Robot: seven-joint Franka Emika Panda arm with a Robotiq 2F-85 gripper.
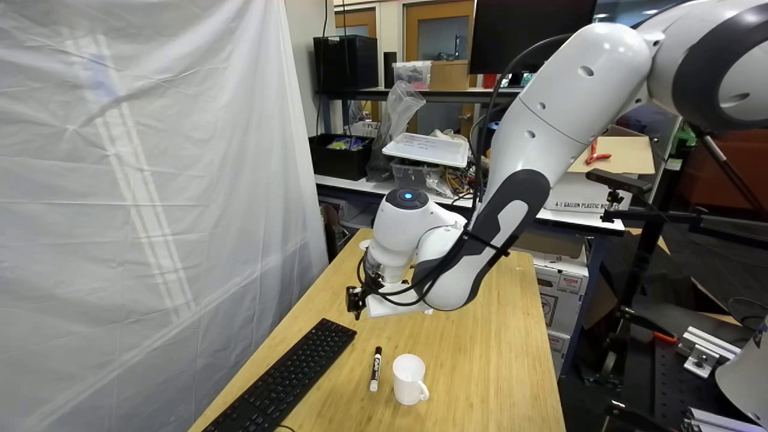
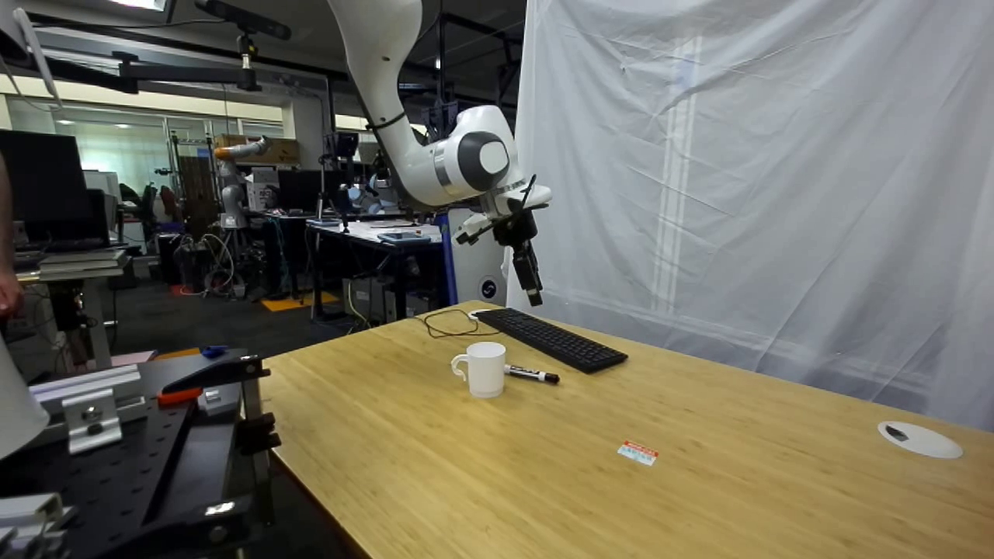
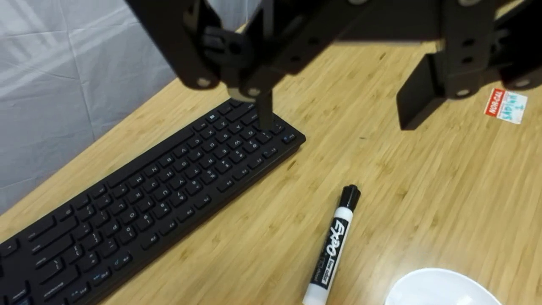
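Note:
A black-and-white Expo marker (image 3: 333, 246) lies on the wooden table, its black cap toward the keyboard's near end. In exterior view 1 the marker (image 1: 375, 368) rests between the keyboard and a white mug (image 1: 408, 378). The mug (image 2: 485, 369) stands upright, handle outward. My gripper is open, with bare table visible between its separated fingers. From exterior view 2, the gripper (image 2: 533, 298) hangs above the table near the keyboard, clear of marker and mug. The fingers show below the wrist in exterior view 1.
A black keyboard (image 2: 551, 339) lies along the curtain side of the table. A small red-and-white label (image 2: 638, 453) is stuck to the tabletop. Much of the table beyond the mug is clear. A grey-white curtain (image 1: 158, 216) borders one side.

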